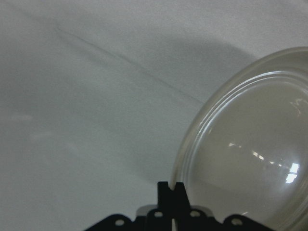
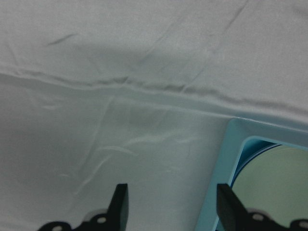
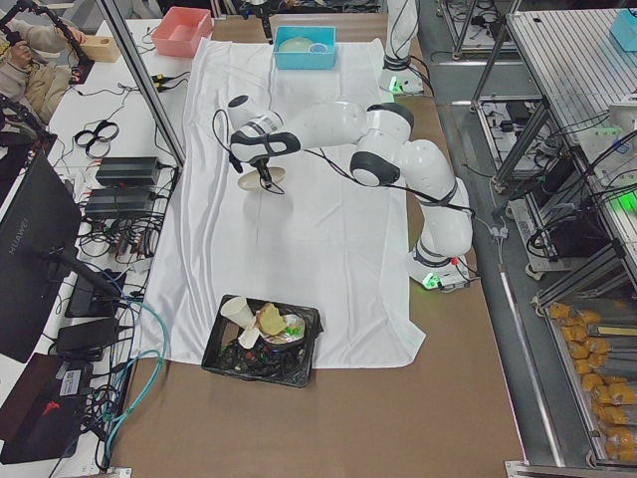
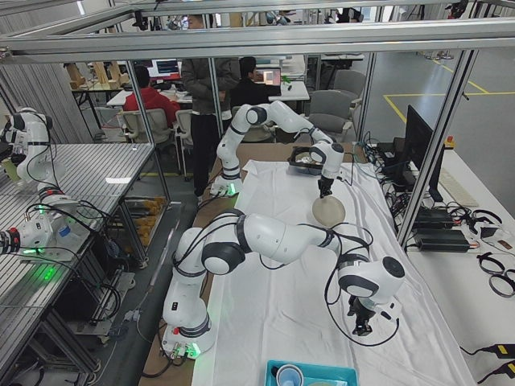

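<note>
A beige plate (image 3: 276, 177) (image 4: 329, 212) (image 1: 250, 144) is over the white cloth, with my left gripper (image 3: 262, 179) (image 4: 325, 191) shut on its rim. Whether it touches the cloth is unclear. My right gripper (image 4: 361, 323) stands open beside a light blue bin (image 3: 306, 62) (image 4: 311, 367) (image 2: 219, 168), nothing between its fingers. The bin holds a pale green plate (image 2: 272, 180) and a cup (image 4: 290, 376).
A black lined tray (image 3: 229, 363) of food waste and a paper cup sits at the near end of the cloth (image 3: 348, 249). A pink bin (image 3: 181, 31) stands on the side table. The cloth's middle is largely clear.
</note>
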